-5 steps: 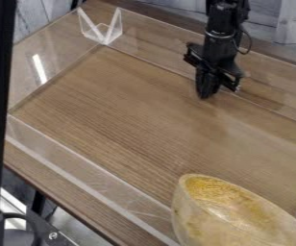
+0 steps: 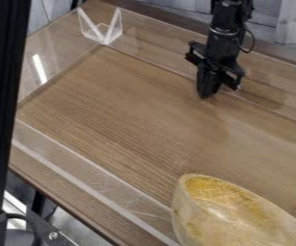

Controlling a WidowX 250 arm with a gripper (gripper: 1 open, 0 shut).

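Observation:
My black gripper hangs from the arm at the top centre, low over the wooden table near its back part. It looks shut, with nothing visible between its fingers, though the dark fingertips are small and hard to make out.
A pale yellow oval bowl sits at the bottom right, cut off by the frame. Clear plastic strips line the table's edges, with a white angular bracket at the back left. The middle of the table is clear. A black upright runs along the left edge.

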